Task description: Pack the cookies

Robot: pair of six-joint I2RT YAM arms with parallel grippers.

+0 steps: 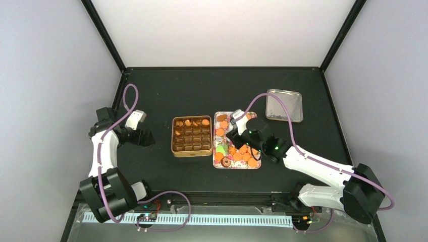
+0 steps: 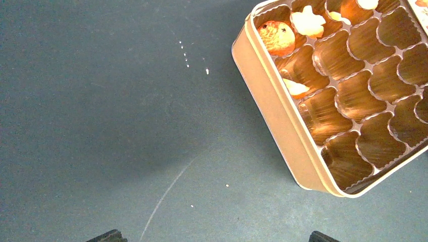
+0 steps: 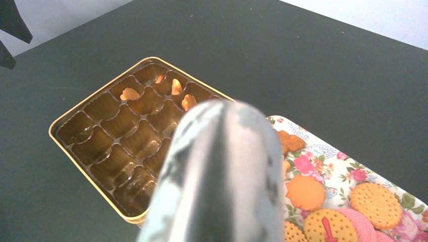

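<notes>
The gold box (image 1: 191,153) with a brown divided insert stands left of the floral tray (image 3: 353,174). Small orange cookies (image 3: 129,94) sit in several far cells; many other cells are empty. A round, face-like cookie (image 2: 277,38) fills one corner cell. Orange, green and pink cookies lie on the tray. Over the tray's middle and back right hangs my right gripper (image 1: 233,139); how far its fingers stand apart is hidden, and whether it touches a cookie cannot be made out. My left gripper (image 1: 147,138) stands open and empty, left of the box, its fingertips (image 2: 108,236) far apart.
A blurred grey-white shape (image 3: 222,176) blocks the middle of the right wrist view, covering part of box and tray. An empty metal tray (image 1: 284,107) lies at the back right. Dark table is clear behind the box and in front.
</notes>
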